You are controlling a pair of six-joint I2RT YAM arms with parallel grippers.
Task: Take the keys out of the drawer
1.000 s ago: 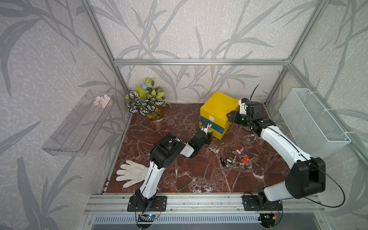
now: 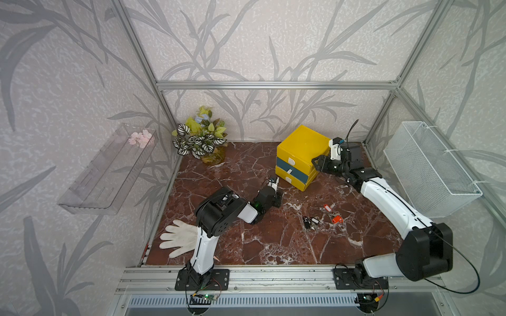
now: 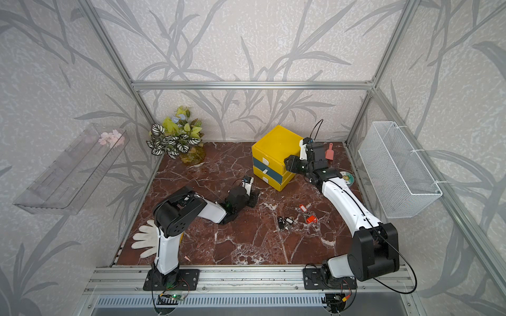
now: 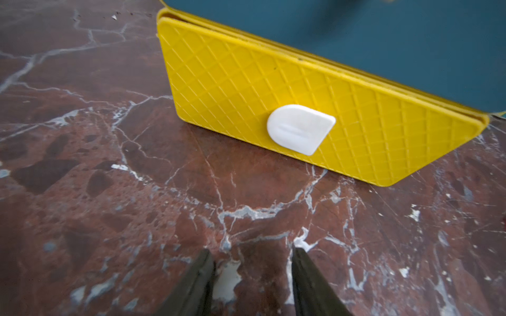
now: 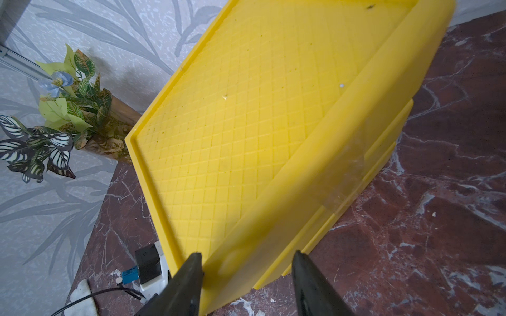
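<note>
The yellow drawer unit stands at the back right with a blue middle drawer; its drawers look shut. In the left wrist view the bottom drawer's white handle faces my left gripper, which is open, low over the table in front, with nothing between its fingers. My right gripper is open at the unit's upper right edge, a finger at the yellow rim. On the table in front of the unit lie dark keys with small fobs and a red item.
A potted plant stands at the back left, a white glove at the front left. A wire basket is on the right wall, a clear tray on the left. The middle of the table front is clear.
My left gripper has backed away from the drawer fronts toward the front left. The unit and right arm shifted very slightly right compared with a second ago.
</note>
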